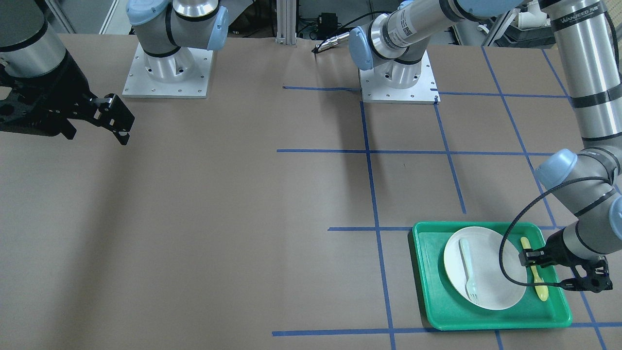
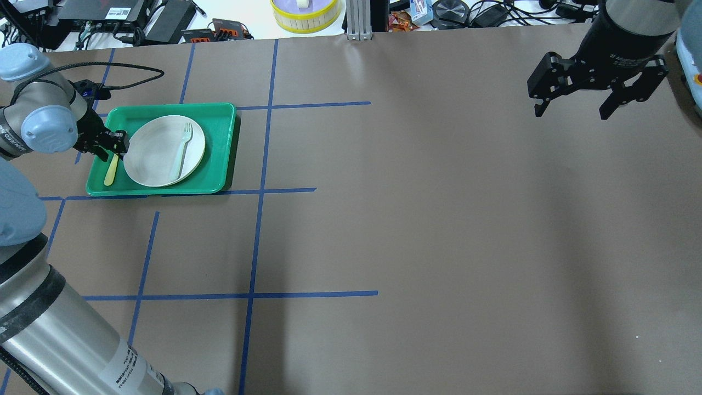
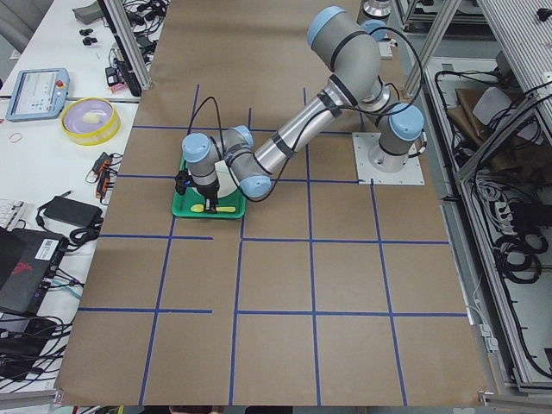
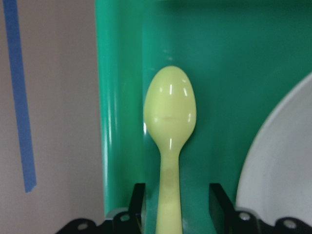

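A green tray [image 1: 437, 303] [image 2: 217, 145] holds a white plate [image 1: 495, 274] [image 2: 151, 151] with a pale fork [image 1: 467, 265] [image 2: 181, 151] on it. A pale yellow spoon [image 1: 542, 289] [image 4: 170, 112] lies in the tray beside the plate. My gripper is low over the tray, open, with the spoon's handle between its two fingertips. In the front view the gripper partly hides the spoon and plate edge.
Another robot arm stands at the table, with its black gripper on the far side from the tray. The middle of the table [image 1: 245, 204] is bare apart from blue tape lines. Equipment and cables lie beyond the table edge.
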